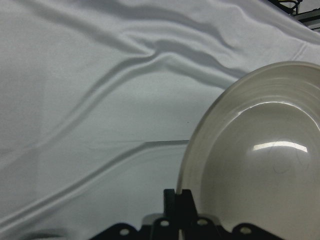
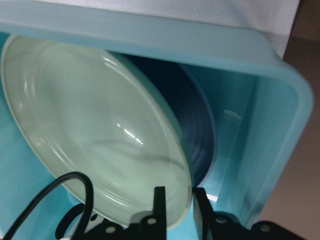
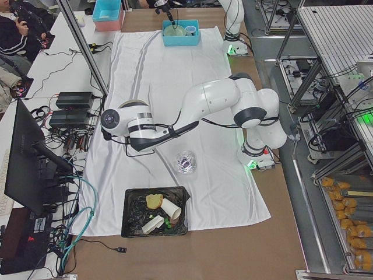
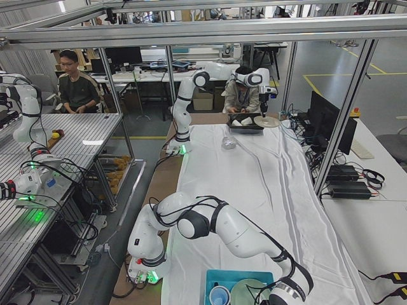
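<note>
A cream plate (image 1: 260, 170) is held by its rim in my left gripper, shut on it over the white cloth; the camera right view shows this plate (image 4: 267, 121) near the black tray (image 4: 245, 129). The tray (image 3: 131, 204) holds white cups, a yellow item and small green bits. In the blue bin (image 3: 182, 41) at the far end, my right gripper is at the rim of a pale green plate (image 2: 90, 125) resting over a darker blue dish (image 2: 192, 120); whether it grips that rim I cannot tell.
A crumpled clear bundle (image 3: 185, 162) lies on the cloth between the arm and the tray. Cables, a monitor (image 3: 29, 163) and black boxes line one side of the cloth. The middle of the cloth (image 4: 241, 178) is mostly clear.
</note>
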